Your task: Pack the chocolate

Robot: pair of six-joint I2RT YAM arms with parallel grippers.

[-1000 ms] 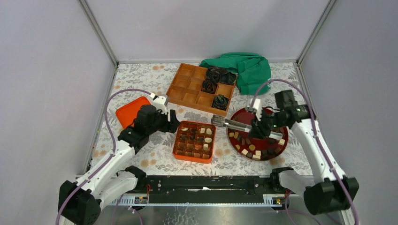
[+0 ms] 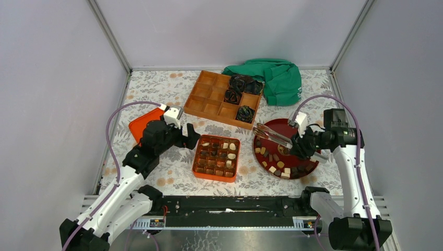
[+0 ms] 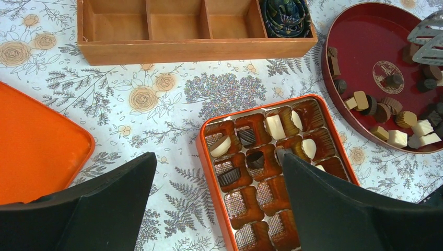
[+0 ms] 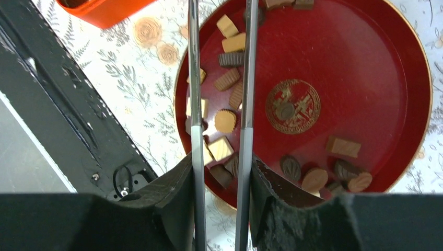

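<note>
The orange chocolate box point(image 2: 214, 178) sits mid-table, its moulded cups partly filled with dark and white pieces. To its right, a round red tin point(image 4: 355, 78) holds loose chocolates, mostly near its rim. Metal tongs point(image 2: 274, 138) are gripped by my right gripper point(image 2: 301, 145) above the tin, their ends pointing left. In the right wrist view, both tongs arms point(image 4: 246, 99) run between its fingers, standing apart, with no chocolate clearly held. My left gripper is open and empty beside the box's upper left; one finger point(image 3: 334, 204) hides part of the box.
A wooden divided tray point(image 2: 211, 109) lies behind the box, with dark rosette-like items in several compartments. A green cloth point(image 2: 284, 83) is at the back. The orange lid point(image 3: 42, 141) lies left, partly under the left arm. Patterned table is bare between box and tin.
My right arm has carried the tongs rightward from near the box to over the tin and turned them slightly. The left arm has shifted only a little.
</note>
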